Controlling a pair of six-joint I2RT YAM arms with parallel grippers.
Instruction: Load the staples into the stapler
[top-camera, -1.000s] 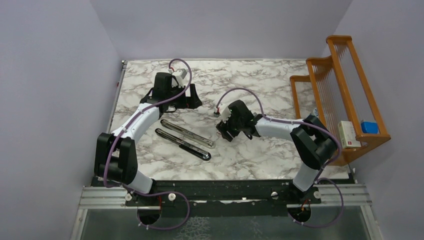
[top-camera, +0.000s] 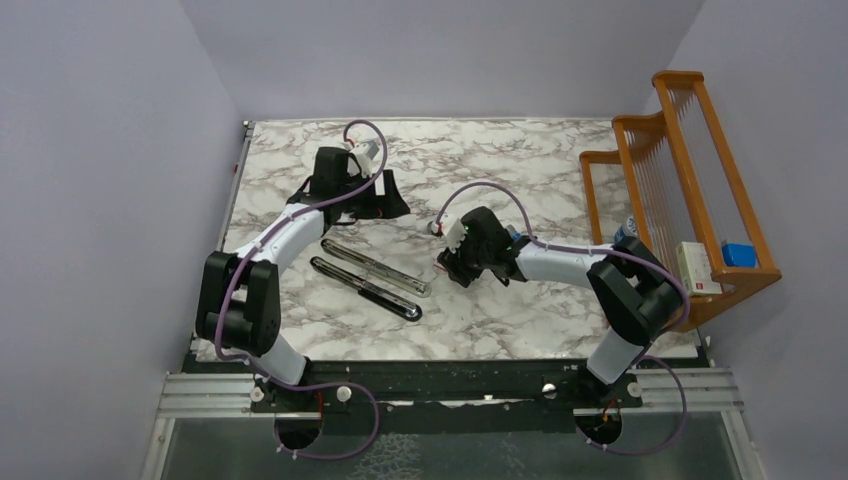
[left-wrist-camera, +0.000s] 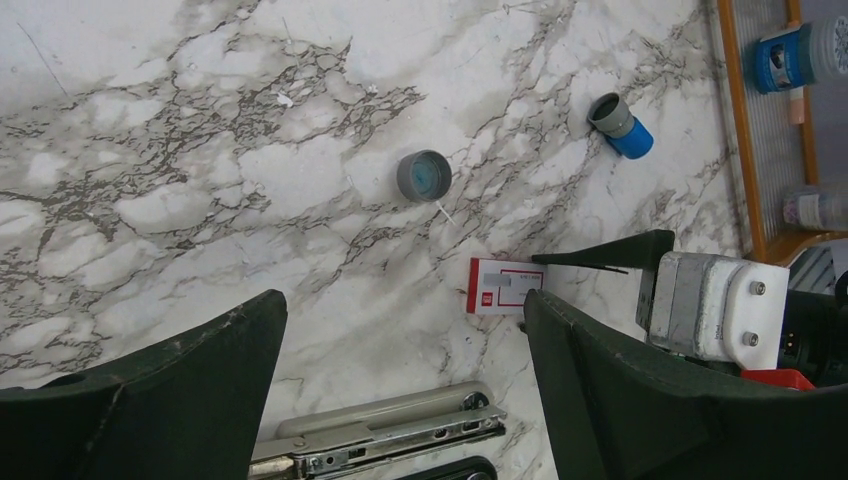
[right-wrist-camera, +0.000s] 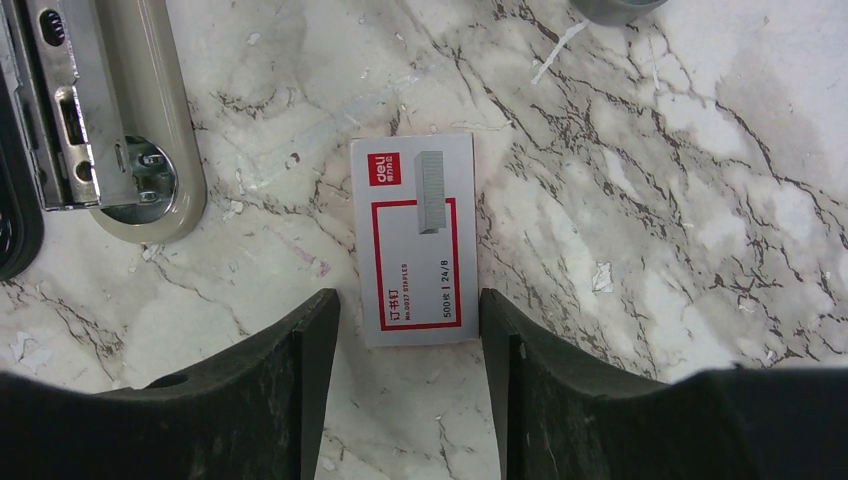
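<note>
A white and red staple box (right-wrist-camera: 415, 240) lies flat on the marble table. In the right wrist view the fingers of my right gripper stand either side of its near end. The right finger (right-wrist-camera: 497, 325) is at the box's edge, while a gap shows on the left; the gripper is part open. Left of the box, a beige stapler body with a metal channel (top-camera: 378, 268) lies alongside a black one (top-camera: 365, 288); I cannot tell if they are joined. My left gripper hangs wide open and empty above the table, behind the stapler bodies.
In the left wrist view, a grey cup (left-wrist-camera: 424, 177) stands behind the box, and a grey and blue cylinder (left-wrist-camera: 621, 126) lies farther right. A wooden rack (top-camera: 690, 180) with boxes occupies the right side. The back of the table is mostly clear.
My right gripper has shifted slightly right and toward the front in the top view. The left gripper has drifted a little to the right. The stapler bodies stayed put.
</note>
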